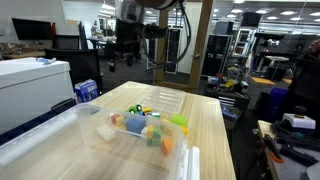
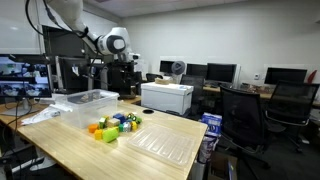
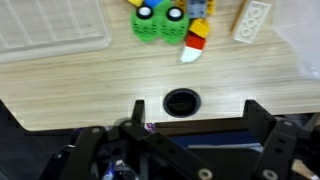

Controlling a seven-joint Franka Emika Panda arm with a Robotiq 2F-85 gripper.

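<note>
My gripper stands open high above the table, its two dark fingers apart at the bottom of the wrist view with nothing between them. A black round object (image 3: 182, 102) lies on the wood near the table edge, just ahead of the fingers. Toward the top of the wrist view sit a green toy piece (image 3: 160, 24), a red block (image 3: 195, 41) and a pale block (image 3: 251, 20). In exterior view 2 several coloured blocks (image 2: 111, 128) are grouped on the table.
A clear plastic bin (image 1: 130, 146) with blocks beside it stands at the near side. Beside the toys lies a whitish translucent tray (image 2: 165, 143). The blue box (image 1: 87, 91) is at the table's edge. Bare wood (image 3: 80, 98) shows between tray and edge.
</note>
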